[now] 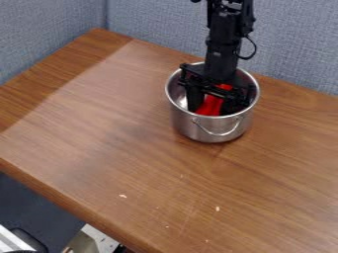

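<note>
The black gripper [211, 85] is lowered from the top into a silver metal pot [211, 126] near the back right of the wooden table. A red object [211, 106] is inside the pot, partly covered by the gripper's dark fingers. Whether the fingers are open or closed on it is hidden by the pot and by their dark shapes.
The wooden table [106, 148] is bare around the pot, with free room to the left and in front. Grey padded walls [66, 25] stand behind and at the left. Cables and white parts sit off the table at the lower left.
</note>
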